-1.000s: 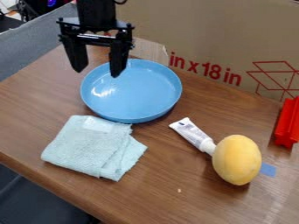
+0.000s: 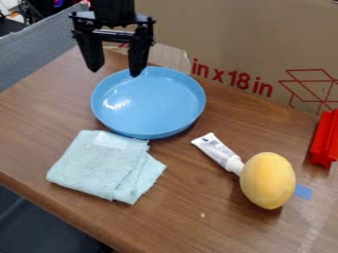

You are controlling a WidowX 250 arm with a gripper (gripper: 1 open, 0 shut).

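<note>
My black gripper [image 2: 117,61] hangs above the back-left part of a light blue plate [image 2: 148,107], its two fingers apart with nothing between them. A folded pale blue cloth [image 2: 103,168] lies in front of the plate at the left. To the right, a white tube [image 2: 215,150] lies with its cap beside a yellow mango-like fruit [image 2: 267,182], which is on the front right of the table.
A cardboard box [image 2: 251,44] forms the back wall. A red object [image 2: 325,140] sits at the right edge. The wooden table [image 2: 172,222] has bare space at the left and front; it drops off at the front left.
The gripper has moved slightly up over the last second. The plate, cloth, tube and fruit are where they were.
</note>
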